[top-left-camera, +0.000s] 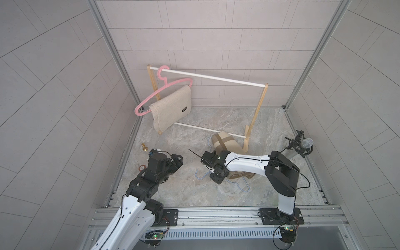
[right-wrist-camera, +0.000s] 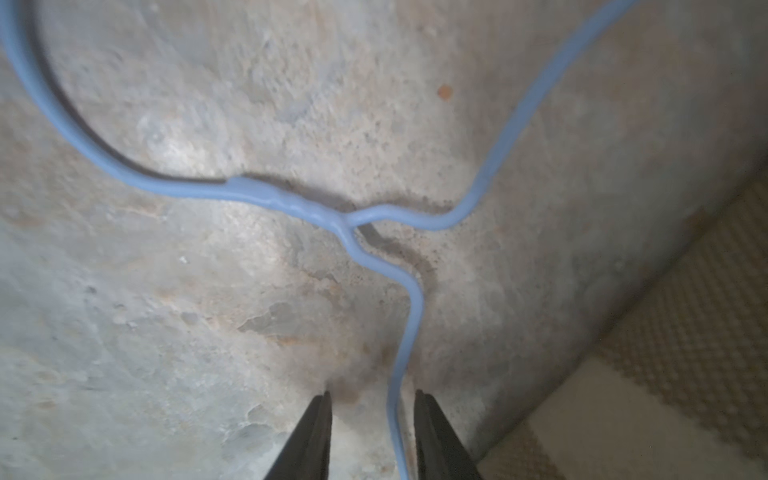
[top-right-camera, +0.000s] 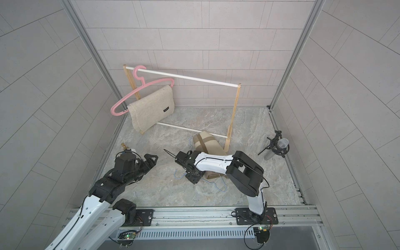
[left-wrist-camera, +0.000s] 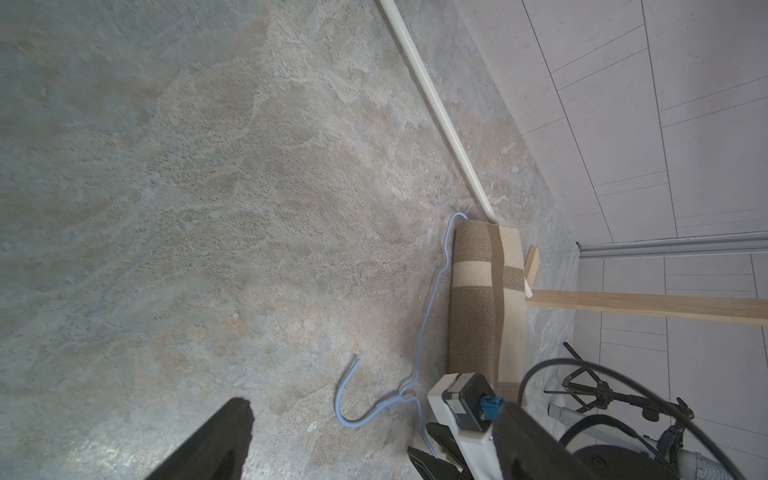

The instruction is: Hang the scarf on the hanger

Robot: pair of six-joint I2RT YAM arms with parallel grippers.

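A blue wire hanger (top-left-camera: 203, 176) lies flat on the floor, its hook toward the left. Partly over it rests a folded brown-and-beige plaid scarf (left-wrist-camera: 472, 320), mostly behind the right arm in the top views. My right gripper is low over the hanger, fingers part open. In the right wrist view one hanger wire (right-wrist-camera: 406, 332) runs down between its fingers; whether they touch it cannot be told. Left of the hanger, my left gripper is held open above the floor with nothing between its fingers.
At the back, a rack (top-left-camera: 216, 77) carries a pink hanger (top-left-camera: 161, 89) with a cream cloth (top-left-camera: 171, 109) over it. A brass piece (top-left-camera: 144, 147) and small round item (top-left-camera: 142, 168) lie left. A stand with a cup (top-left-camera: 306, 143) is at right. Floor between the arms is clear except for the hanger's hook.
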